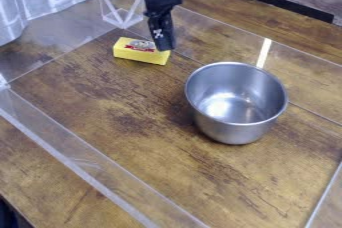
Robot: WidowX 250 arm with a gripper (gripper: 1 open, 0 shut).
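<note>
A yellow block point(147, 56) with a red-and-silver label lies on the wooden table, upper left of centre. My black gripper point(158, 34) hangs just above it, slightly to the back and right, with nothing visible held between its fingers; how far they are apart is hard to make out. A large steel bowl point(237, 100) stands to the right and nearer the front.
The wooden table point(120, 162) is clear across the front and left. Clear panels or strips run along the left and right edges, and a white crumpled sheet point(38, 2) is at the back left.
</note>
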